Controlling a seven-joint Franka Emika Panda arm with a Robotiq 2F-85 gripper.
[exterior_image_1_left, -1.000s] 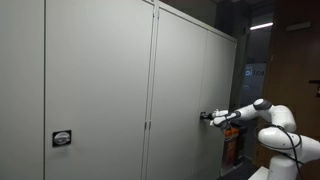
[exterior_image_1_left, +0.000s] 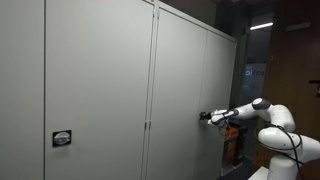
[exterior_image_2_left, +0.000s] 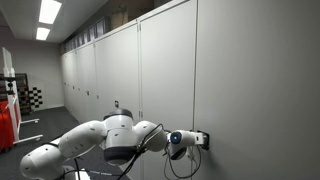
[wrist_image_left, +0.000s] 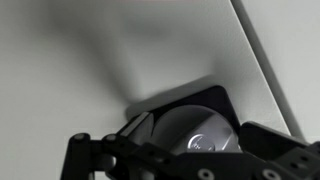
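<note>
In the wrist view my gripper stands open, its dark fingers on either side of a round silver knob (wrist_image_left: 207, 132) set in a black square plate. The knob's lower part is hidden behind the gripper. Whether the fingers touch it I cannot tell. The plate sits on a light grey cabinet door (wrist_image_left: 60, 80), close to the door's edge. In the first exterior view the gripper (exterior_image_1_left: 206, 117) is up against the tall grey door, and in the second the gripper (exterior_image_2_left: 200, 138) covers most of the same dark plate.
Another handle (exterior_image_1_left: 62, 138) sits on a door farther left. All the doors stand flush. The arm (exterior_image_1_left: 245, 110) reaches in from the right, with orange items (exterior_image_1_left: 232, 150) on a shelf behind it. A red object (exterior_image_2_left: 5, 125) stands far left in the second exterior view.
</note>
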